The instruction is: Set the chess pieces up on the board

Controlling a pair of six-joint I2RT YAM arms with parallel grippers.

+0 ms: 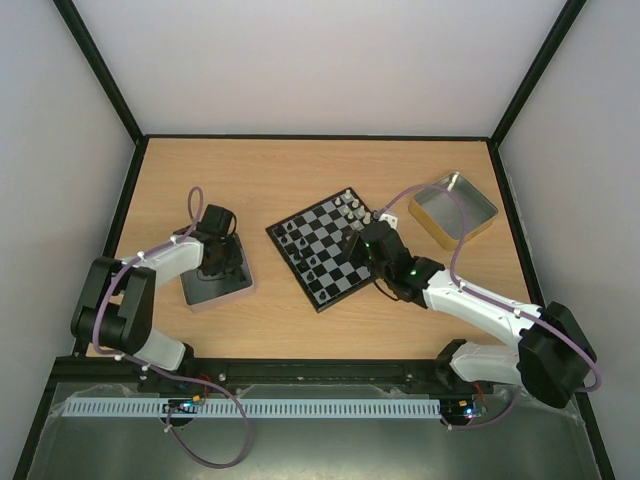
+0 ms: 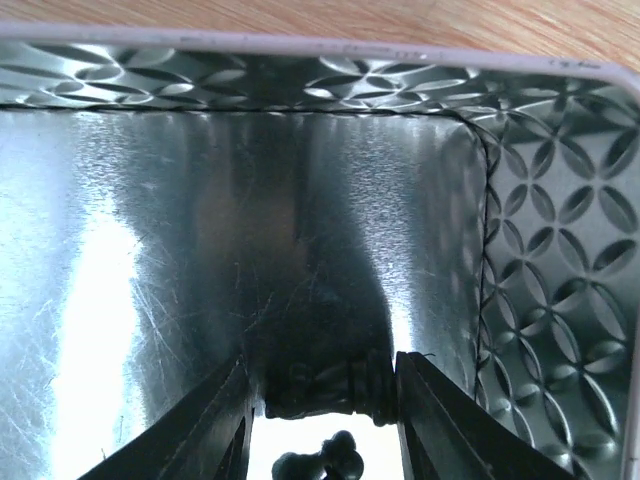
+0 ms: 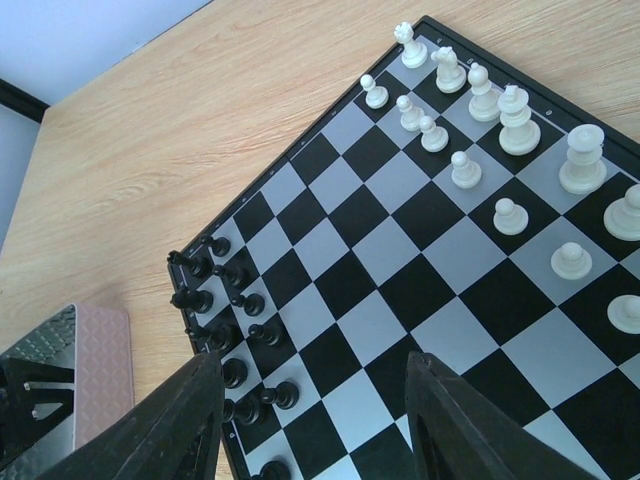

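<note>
My left gripper stands open low in the left metal tray (image 1: 205,292), around a black chess piece (image 2: 330,390) lying on its side; another black piece (image 2: 315,462) lies just below it. My right gripper hangs over the chessboard (image 3: 470,330), its fingers apart with nothing between them. White pieces (image 3: 517,125) stand along the board's far right side, black pieces (image 3: 268,333) along its left side.
An empty yellow-rimmed metal tray (image 1: 430,226) sits at the right of the table. Bare wood (image 1: 300,165) lies behind and in front of the board.
</note>
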